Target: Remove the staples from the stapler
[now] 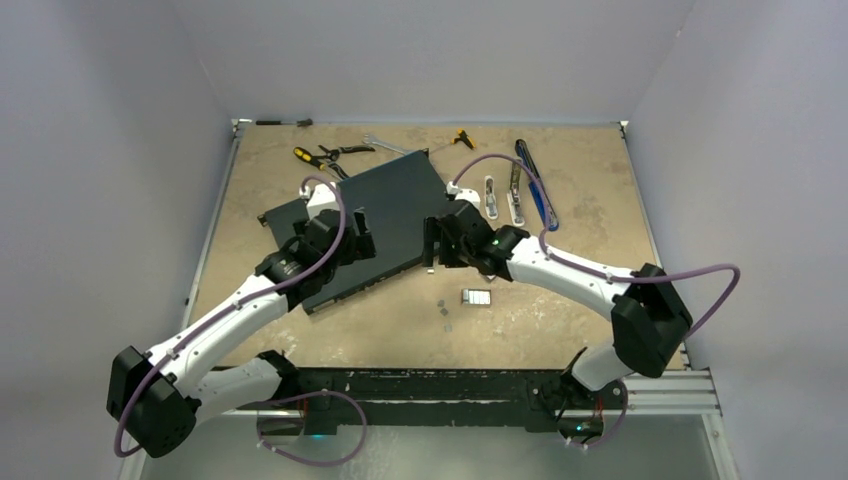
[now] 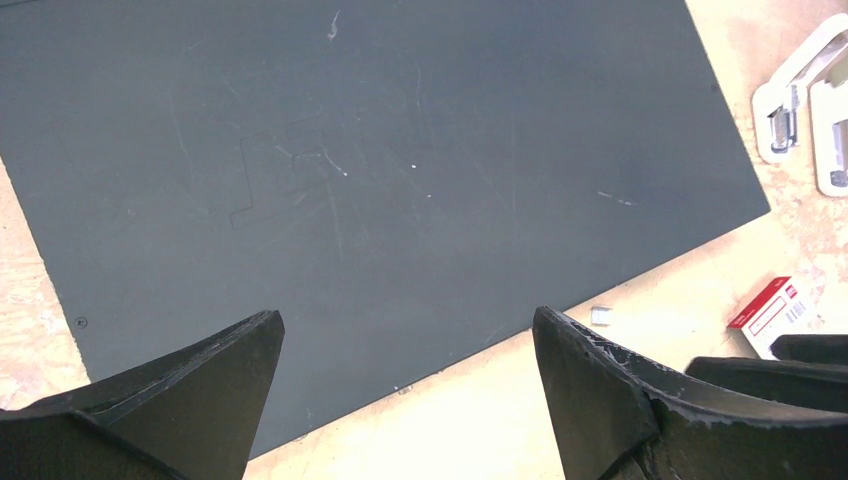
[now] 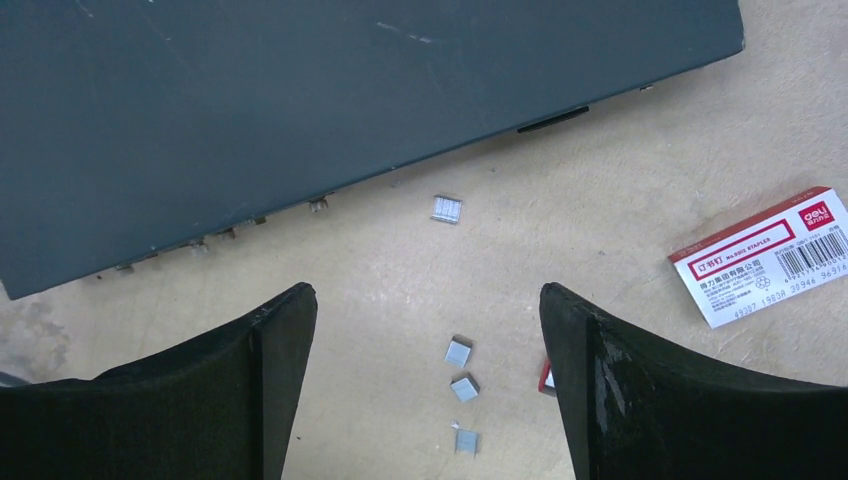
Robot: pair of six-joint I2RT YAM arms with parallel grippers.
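Observation:
Two light staplers (image 1: 490, 198) (image 1: 515, 205) and a longer blue one (image 1: 542, 195) lie at the back right; parts of the light ones (image 2: 775, 125) show in the left wrist view. My left gripper (image 1: 335, 240) hangs over the dark board, open and empty. My right gripper (image 1: 445, 245) is open and empty over the board's right edge. Below it, small staple strips (image 3: 445, 208) (image 3: 459, 352) and a deli staples box (image 3: 755, 258) lie on the table.
The dark board (image 1: 390, 190) covers the middle-left. Pliers (image 1: 310, 157), a wrench (image 1: 385, 142) and a yellow-handled tool (image 1: 462, 138) lie along the back. A small box (image 1: 476, 297) sits front-centre; the front table surface is mostly clear.

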